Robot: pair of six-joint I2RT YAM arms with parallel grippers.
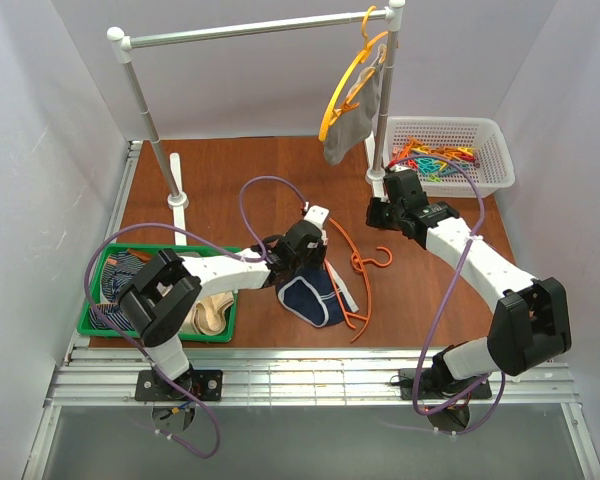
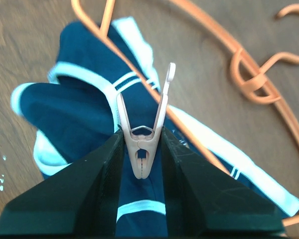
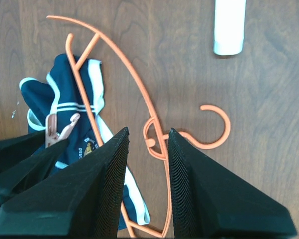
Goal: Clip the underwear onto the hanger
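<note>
Navy underwear with light trim (image 1: 310,300) lies on the table under the orange hanger (image 1: 365,290), whose hook points right. My left gripper is over the underwear, shut on a pale clothespin (image 2: 143,154), held upright with its prongs apart at the top in the left wrist view. My right gripper hangs over the hanger near its middle, fingertips a little apart, nothing seen held between them.
A green bin of clothes (image 1: 228,330) stands left, a white basket of coloured clothespins (image 1: 495,160) back right. A rail (image 1: 250,28) spans the back, with a yellow hanger (image 1: 336,100) holding grey cloth.
</note>
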